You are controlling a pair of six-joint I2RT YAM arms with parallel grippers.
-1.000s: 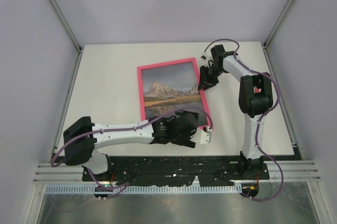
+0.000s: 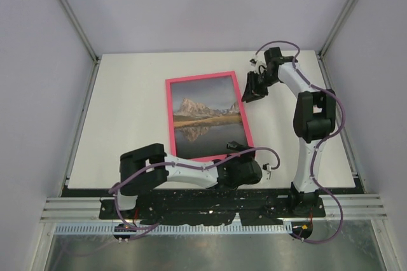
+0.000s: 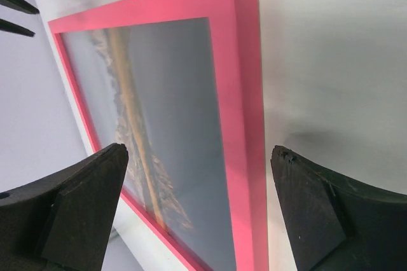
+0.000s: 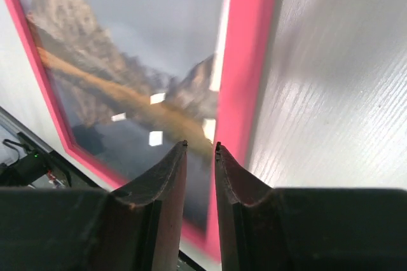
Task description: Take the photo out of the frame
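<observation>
A red frame (image 2: 169, 112) holding a mountain-lake picture (image 2: 203, 118) lies flat on the white table. My left gripper is open at the frame's front-right edge, with the red bar in view between its fingers. My right gripper is over the frame's right side in the upper part of the top view; in its wrist view the two fingertips are close together beside the inner edge of the red bar (image 4: 245, 42). Whether anything is between them is not clear.
The white table (image 2: 114, 105) is clear to the left of the frame and has some room to its right. A dark rail with cables runs along the front edge.
The left arm has moved toward the front right from where it was. The right arm has shifted slightly to the right and outward from the frame.
</observation>
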